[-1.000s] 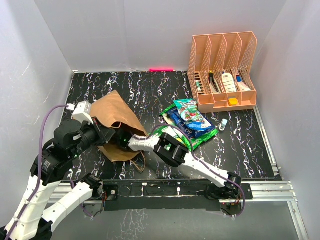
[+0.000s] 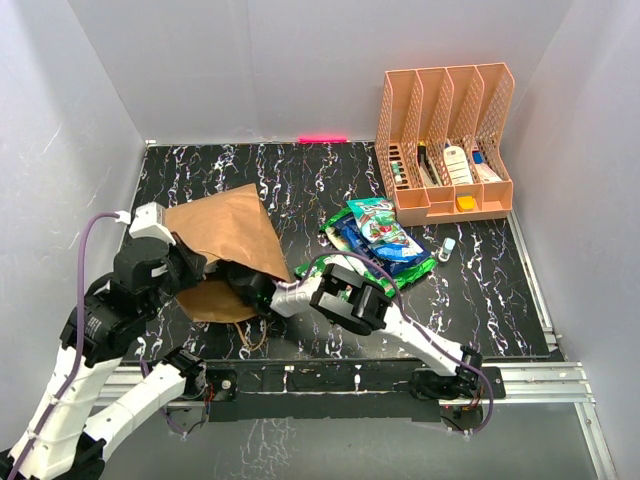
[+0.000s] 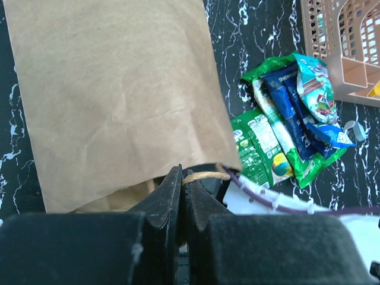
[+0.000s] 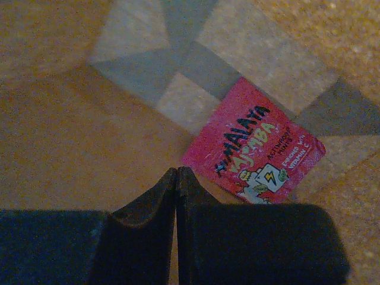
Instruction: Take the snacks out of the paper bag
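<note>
A brown paper bag lies on its side at the left. My left gripper is shut at the bag's mouth, with a twisted paper handle at its fingertips. My right gripper reaches inside the bag, its fingers closed together; whether anything is between them is hidden. Just beyond them lies a pink snack packet inside. A pile of green and blue snack packets lies on the table right of the bag.
A peach organizer with stationery stands at the back right, a small white bottle below it. The black marble table is clear behind the bag.
My left gripper has moved left and up with the bag's mouth region. My right arm has shifted to the front and right, and the bag's opening has changed shape.
</note>
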